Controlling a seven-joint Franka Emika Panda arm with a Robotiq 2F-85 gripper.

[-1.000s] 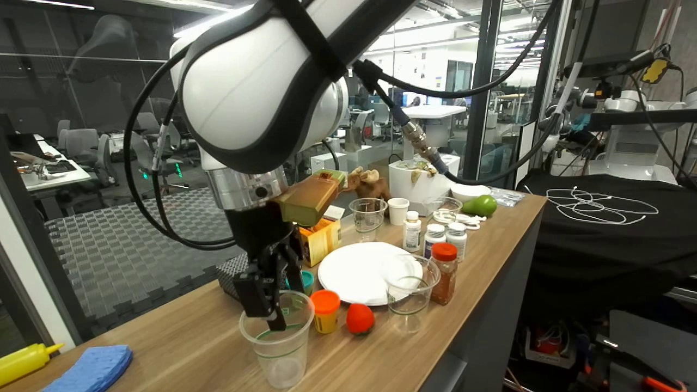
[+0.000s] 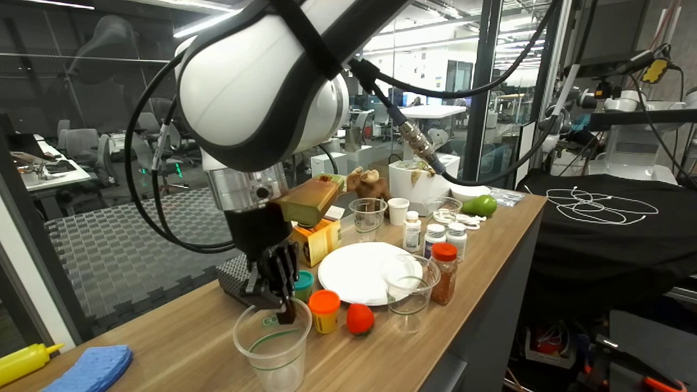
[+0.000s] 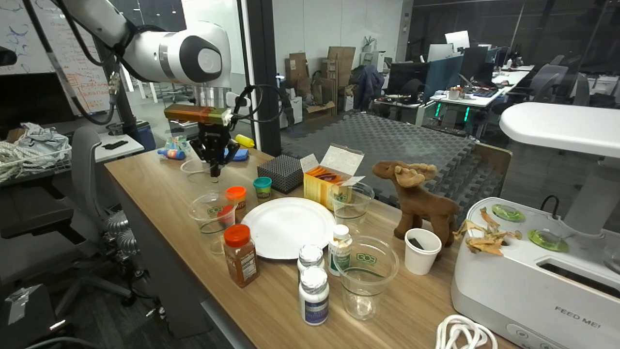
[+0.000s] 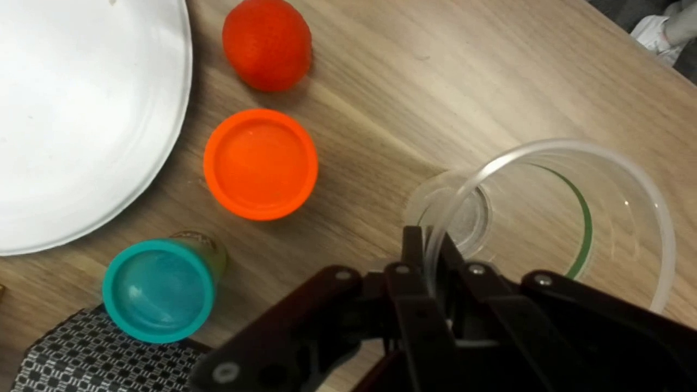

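Note:
A clear plastic cup point(image 2: 279, 356) with a green line stands at the near end of the table. In the wrist view my gripper is shut on the rim of this clear cup point(image 4: 665, 255), one finger inside the wall and one outside. From the far side, the gripper point(image 3: 216, 168) is seen pointing down at the cup, whose outline is faint there. Whether the cup's base touches the wood cannot be told for certain.
An orange-lidded tub point(image 4: 261, 164), a teal-lidded tub point(image 4: 159, 290) and a red round fruit point(image 4: 268, 44) sit close by. Beyond them lie a white plate point(image 2: 356, 271), a second clear cup point(image 2: 408, 313) and a red-capped jar point(image 2: 444, 274). A blue sponge point(image 2: 91, 368) rests at the left.
My gripper's fingers have closed from open onto the cup's rim. The cup has shifted and tipped slightly toward the left in exterior view 1.

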